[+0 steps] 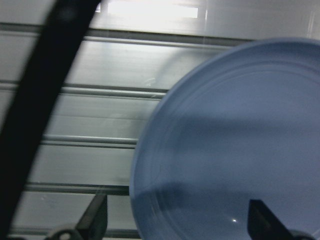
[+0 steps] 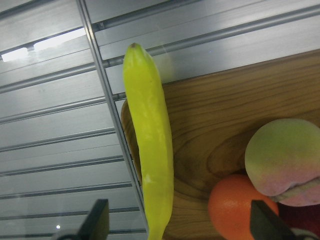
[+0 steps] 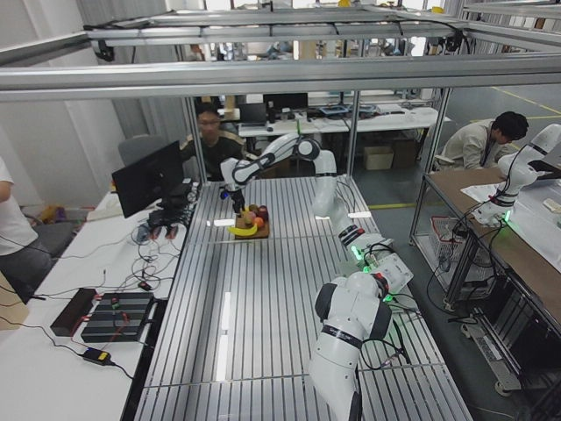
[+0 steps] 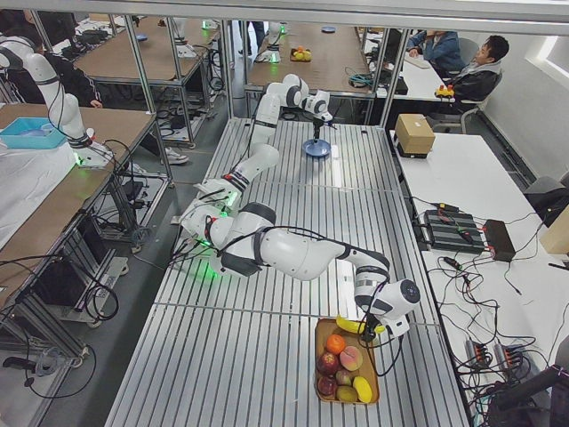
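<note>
A blue plate point(image 4: 317, 149) lies on the slatted metal table at the far end in the right camera view, filling much of the left wrist view point(image 1: 225, 140). My left gripper is open just above its rim, nothing between its fingers. My right gripper is open above a wooden tray point(image 2: 210, 105) at the other end, its fingers either side of a yellow banana point(image 2: 147, 135) but not shut on it. The tray also holds an orange point(image 2: 230, 205), a peach point(image 2: 280, 150) and several other fruits.
The middle of the table point(image 4: 267, 320) has free room around the arms. A white side table point(image 3: 79, 281) with cables, black devices and a monitor point(image 3: 149, 175) runs along one side. Metal frame posts stand at the corners, and people sit nearby.
</note>
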